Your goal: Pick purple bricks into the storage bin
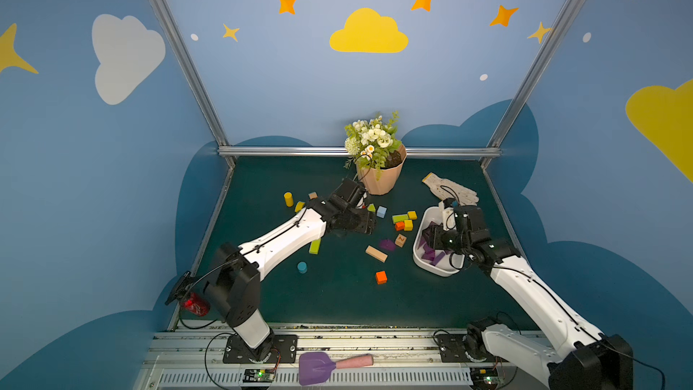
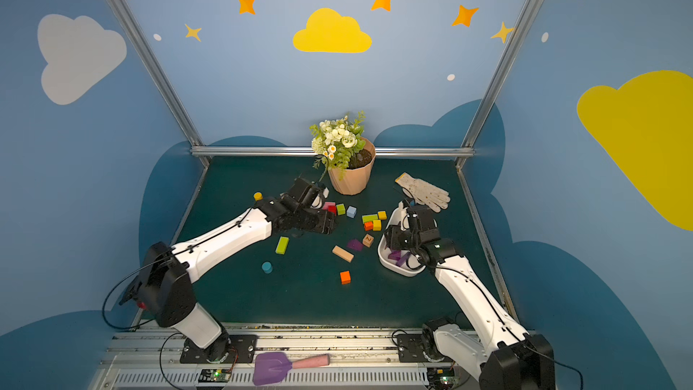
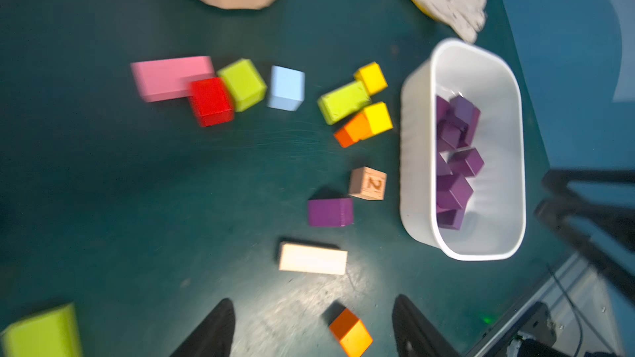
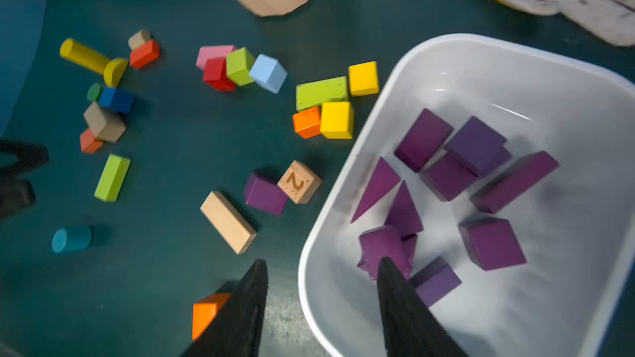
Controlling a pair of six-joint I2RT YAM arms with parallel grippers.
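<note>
A lone purple brick [image 4: 264, 193] lies on the table left of the white storage bin [image 4: 615, 125], beside a wooden number cube [image 4: 299, 181]. Several purple bricks [image 4: 492, 243] rest inside the bin. My left gripper hangs over the middle of the table, open, its fingers apart at the bottom of the left wrist view with nothing visible between them. My right gripper is open above the bin's left part, nothing held between its fingertips.
Other coloured blocks [image 4: 218, 74] are scattered across the middle and left. A flower pot [image 1: 381, 179] stands at the back, a glove [image 1: 451, 191] lies back right, and a red can [image 1: 195, 304] sits front left.
</note>
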